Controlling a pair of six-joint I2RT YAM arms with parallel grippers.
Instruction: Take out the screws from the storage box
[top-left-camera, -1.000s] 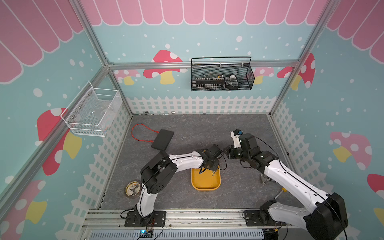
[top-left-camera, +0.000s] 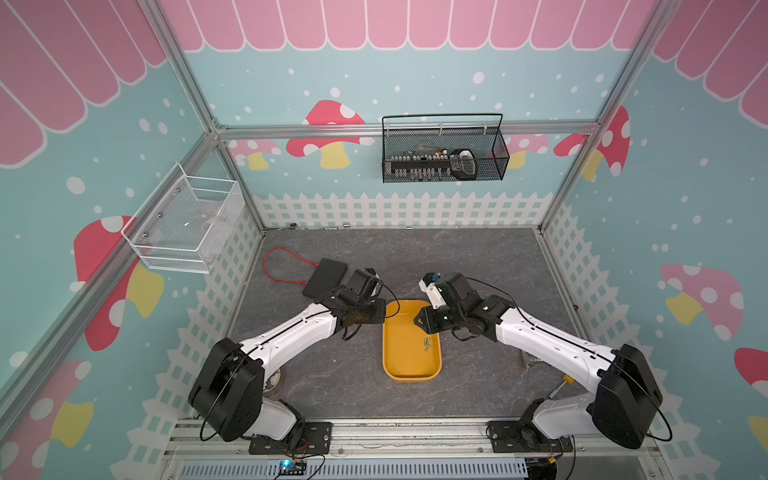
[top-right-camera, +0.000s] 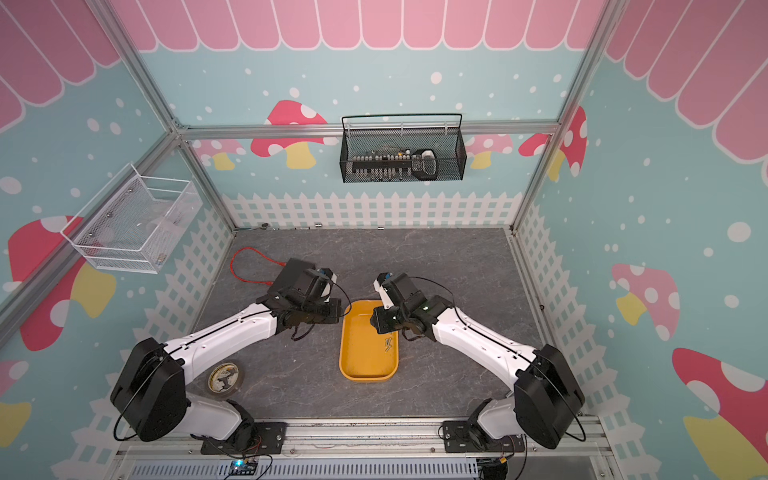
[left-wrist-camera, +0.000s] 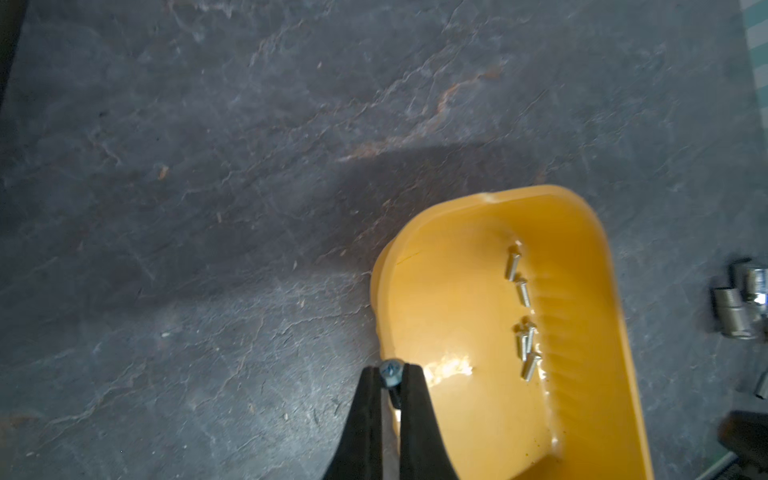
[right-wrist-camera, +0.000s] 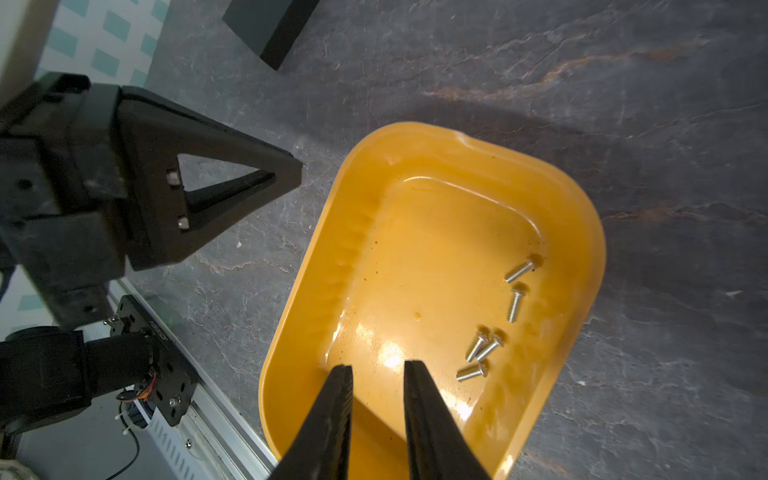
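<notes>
The storage box (right-wrist-camera: 576, 240), a yellow tray, lies on the dark table. Several silver screws (right-wrist-camera: 515, 304) are scattered on its floor toward one long side. Beside the box's left rim, my left gripper is shut, and a small round metallic head, like that of a screw (left-wrist-camera: 391, 373), shows between its fingertips. Over the box hangs my right gripper, its fingers apart and only the yellow floor visible between them. In the top left view the arms' ends cover the box's far corners.
A black pad (top-left-camera: 325, 277) with a red cord lies at the back left. Near the left arm's base stands a round bowl (top-right-camera: 225, 377) of metal parts. A yellow-handled tool (top-left-camera: 565, 382) lies right. The table behind the box is mostly clear.
My left arm has swung left, from over the box to beside its left rim. The right gripper has moved left from beside the box to above it, uncovering table on the right.
</notes>
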